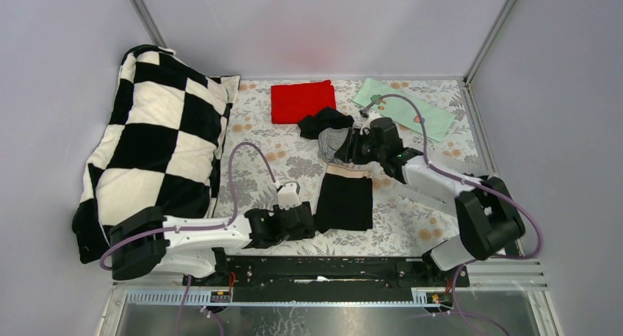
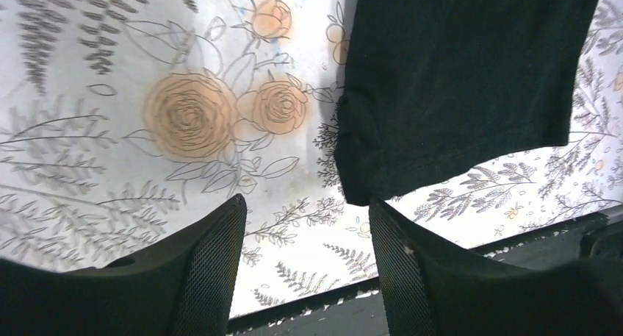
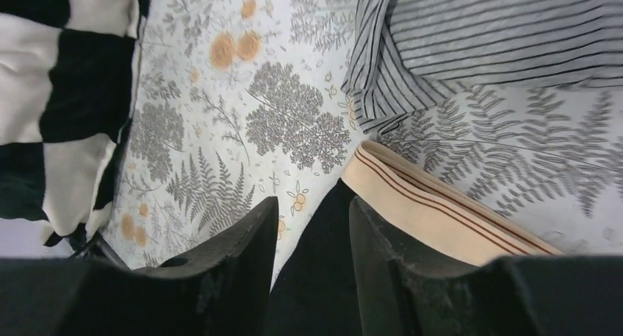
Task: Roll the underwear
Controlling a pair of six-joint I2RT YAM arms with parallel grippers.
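Black underwear (image 1: 346, 200) lies flat on the patterned table, its beige waistband (image 1: 348, 172) at the far edge. In the right wrist view the waistband (image 3: 419, 204) runs diagonally, its two layers slightly apart. My left gripper (image 1: 311, 220) stands by the near left corner of the underwear; in the left wrist view its fingers (image 2: 213, 262) are spread with only tablecloth between them, and the cloth's corner (image 2: 361, 181) lies just beyond. Over the waistband end, my right gripper (image 1: 344, 148) is open, raised clear of the fabric, its fingers (image 3: 246, 270) apart with nothing held.
A striped grey cloth (image 1: 332, 143) and a black cloth (image 1: 325, 120) lie beyond the waistband, near a folded red cloth (image 1: 303, 103). A green cloth (image 1: 422, 114) is at back right. A checkered blanket (image 1: 158, 152) fills the left side. Table right of the underwear has a pale bin on it, partly under my right arm.
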